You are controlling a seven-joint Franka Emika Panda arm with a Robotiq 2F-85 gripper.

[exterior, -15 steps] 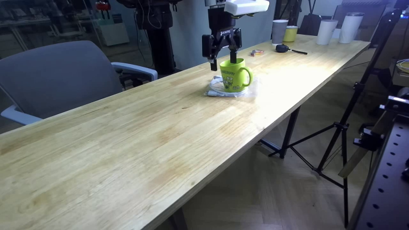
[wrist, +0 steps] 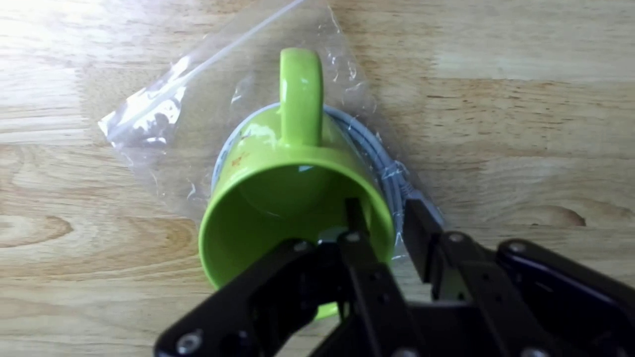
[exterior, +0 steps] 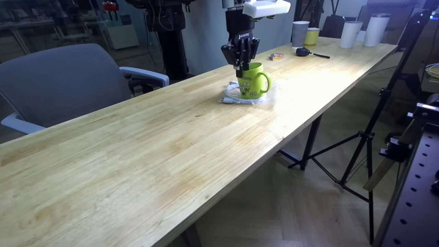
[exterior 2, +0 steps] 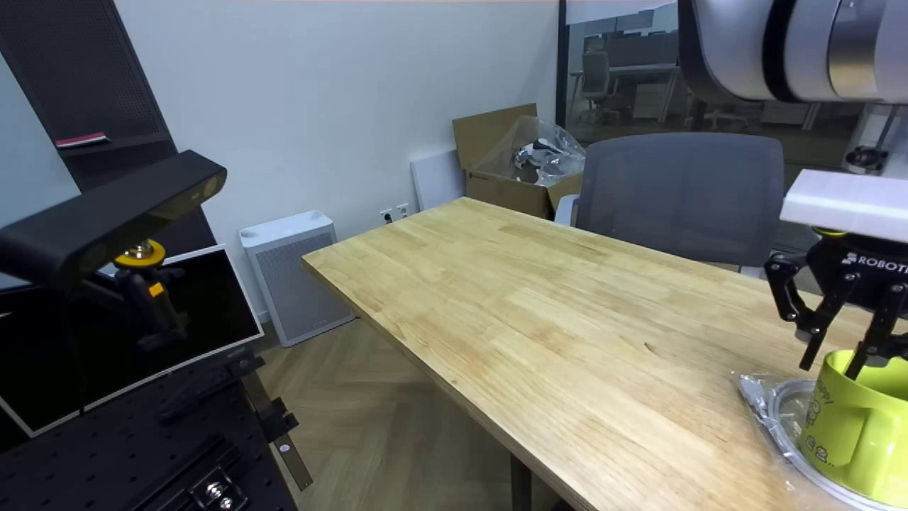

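Observation:
A lime-green mug (exterior: 256,84) with a cartoon print stands upright on a clear plastic bag (wrist: 178,119) that holds a coiled pale cable (wrist: 372,146). Looking down in the wrist view, I see the mug's handle (wrist: 301,98) at the top and its empty-looking inside. My gripper straddles the mug's wall: one finger (wrist: 355,217) reaches inside the cup, the other finger (wrist: 419,238) is outside it. The fingers are partly open, with a gap showing around the rim. Exterior view 2 has the gripper (exterior 2: 831,366) over the mug (exterior 2: 860,426) at the right edge.
Farther along the table stand a grey cup (exterior: 300,35), a yellow cup (exterior: 311,36), a white cup (exterior: 350,34) and a white tumbler (exterior: 376,31). A black item (exterior: 303,51) and a small packet (exterior: 275,57) lie nearer. The table's other half is bare.
The fingers have come closer together and sit slightly lower at the mug's rim. The mug and the bag have stayed in place.

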